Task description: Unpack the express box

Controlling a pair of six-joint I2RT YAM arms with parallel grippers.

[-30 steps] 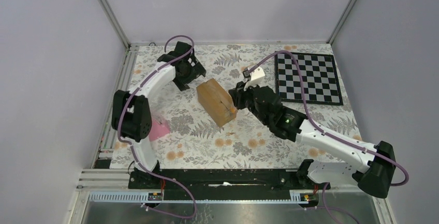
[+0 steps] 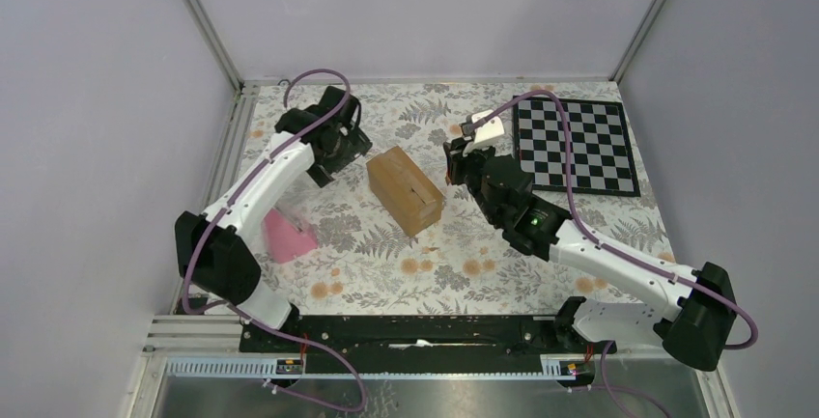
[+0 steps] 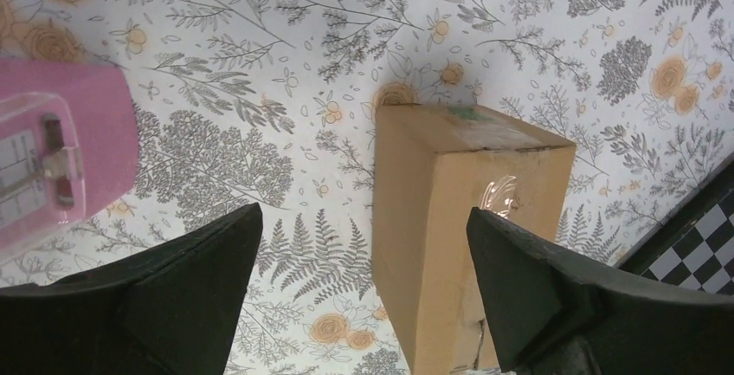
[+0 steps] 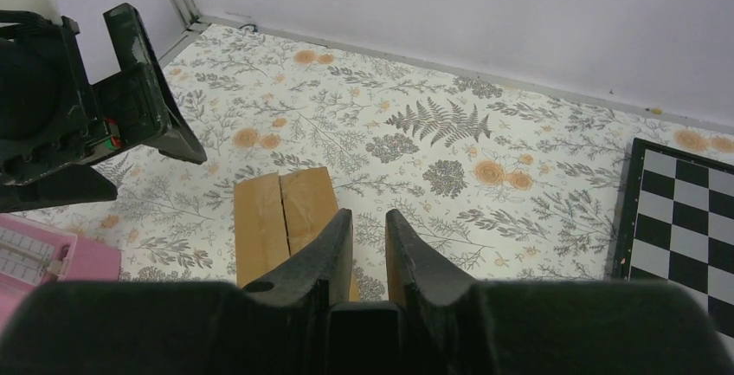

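A brown cardboard box [image 2: 401,191], taped along its top, lies at the middle of the table. In the left wrist view the box [image 3: 407,184] shows clear tape and a short dark line in its upper face. Beyond the box's left side, my left gripper [image 2: 346,169] hangs open and empty, its fingers wide apart. My right gripper [image 2: 451,169] is above the table just right of the box, shut on a small orange item [image 2: 447,178]. Most of that item is hidden by the fingers [image 4: 344,249].
A pink container [image 3: 95,132] stands at the left, partly under the left arm. The black-and-white checkered board [image 2: 578,146] lies at the back right. Patterned table is free in front of the box.
My left gripper moved out to the left. The right gripper moved rightward off the box. The box stayed in place.
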